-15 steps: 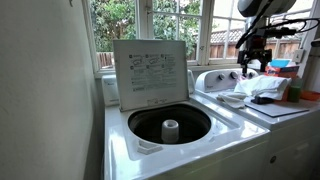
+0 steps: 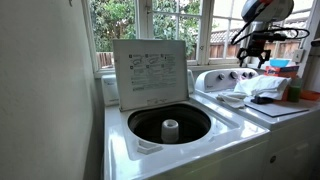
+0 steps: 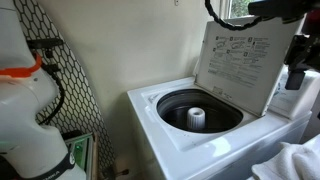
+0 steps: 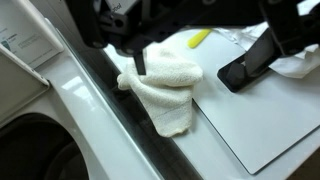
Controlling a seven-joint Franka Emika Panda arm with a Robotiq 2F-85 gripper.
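My gripper (image 2: 252,60) hangs in the air at the far right in exterior view 1, above the dryer top. Its dark fingers look spread apart, and nothing shows between them. Below it lies a bunched white cloth (image 2: 258,87). In the wrist view, a crumpled white cloth (image 4: 165,90) rests at the edge of the white surface, below the gripper's dark parts. The top-loading washer (image 2: 215,133) stands with its lid (image 2: 150,72) raised. Its round tub (image 3: 178,101) has a pale agitator (image 3: 196,120) in the middle; no cloth shows inside from here.
A green bottle (image 2: 294,91) and an orange-red box (image 2: 284,71) stand behind the cloth on the right. Something yellow (image 4: 199,38) lies near the cloth. A dark gap (image 4: 128,115) separates the two machines. The raised lid stands beside the windows.
My gripper has shifted slightly over the dryer top. The cloths, washer and lid look unmoved.
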